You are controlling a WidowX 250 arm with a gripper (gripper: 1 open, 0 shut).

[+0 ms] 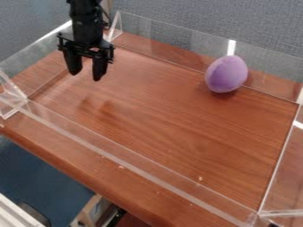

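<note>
My black gripper point(87, 66) hangs over the left back part of the wooden board, its two fingers apart with nothing seen between them. A purple egg-shaped object point(226, 74) rests on the board near the back right, well away from the gripper.
Clear plastic walls point(166, 177) border the wooden board point(154, 124), whose middle is empty. A grey textured partition point(225, 18) stands behind. Below the front left edge are a dark blue floor and some pale frames.
</note>
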